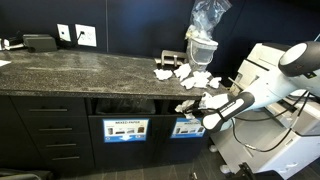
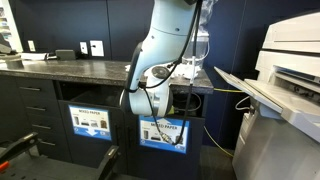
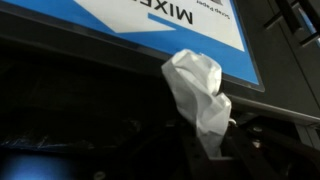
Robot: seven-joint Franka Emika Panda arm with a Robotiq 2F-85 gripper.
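In the wrist view a crumpled white paper (image 3: pixel 198 85) sticks out from my gripper, which is shut on it. Below the paper is a dark open bin (image 3: pixel 70 115), and its front carries a blue and white mixed paper label (image 3: pixel 170 25). From the first exterior view, the paper (image 1: pixel 186 106) shows at the counter's front edge, over the right-hand bin with its label (image 1: pixel 188 127). The arm hides most of the gripper in the second exterior view, where the right bin's label (image 2: pixel 163 134) is visible below it.
Several crumpled white papers (image 1: pixel 183 71) lie on the dark countertop (image 1: pixel 90 75) by a white container (image 1: pixel 202 50). A left bin has its own label (image 1: pixel 125 129). White equipment (image 2: pixel 290 90) stands close on the right. The counter's left stretch is mostly clear.
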